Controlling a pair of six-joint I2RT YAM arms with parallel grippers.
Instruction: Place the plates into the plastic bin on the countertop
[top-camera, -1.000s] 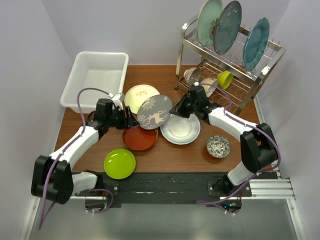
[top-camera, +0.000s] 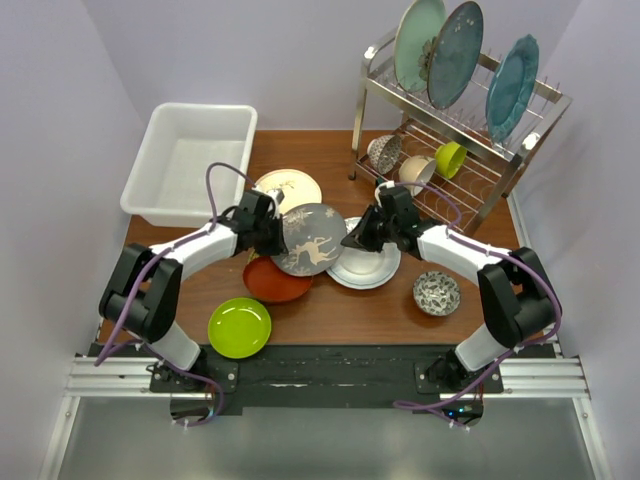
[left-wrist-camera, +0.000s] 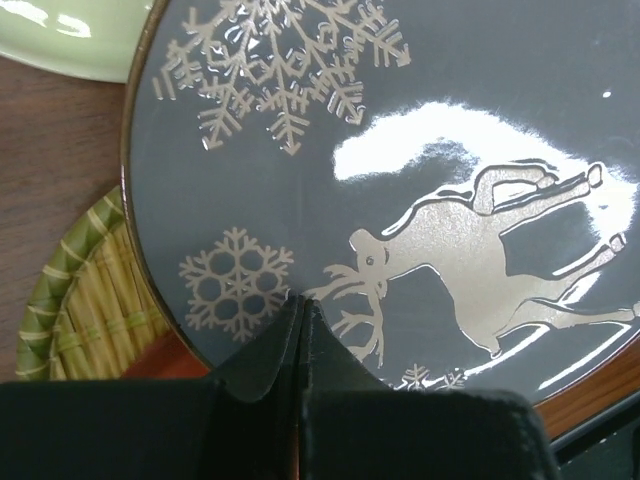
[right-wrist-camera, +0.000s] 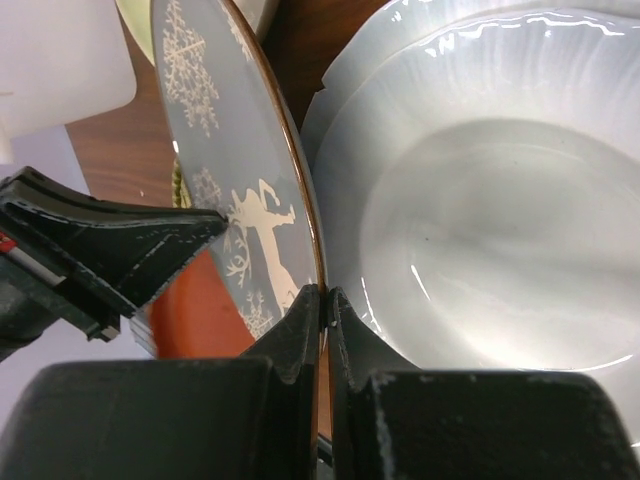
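The grey reindeer plate (top-camera: 305, 228) is tilted in the middle of the counter, its rim held by my right gripper, which is shut on it. My left gripper is shut with nothing between its fingers; its tips lie over the decorated face of the plate near the left edge. In the right wrist view the left fingers (right-wrist-camera: 150, 232) reach to that face. The white plastic bin (top-camera: 140, 205) stands at the back left, empty. Other plates lie about: cream (top-camera: 290, 183), red-brown (top-camera: 277, 284), green (top-camera: 240, 328) and stacked white ones (top-camera: 372, 268).
A metal dish rack (top-camera: 485, 150) with several plates and cups stands at the back right. A patterned bowl (top-camera: 437, 293) sits near the right arm. A basket (left-wrist-camera: 100, 290) shows under the red-brown plate. Bare counter lies at the front middle.
My left gripper went from open to shut and moved right, onto the reindeer plate's face. Its fingers missed the plate's rim as they closed and got no hold of it. That plate has shifted slightly toward the front and turned more face-up, still in my right gripper.
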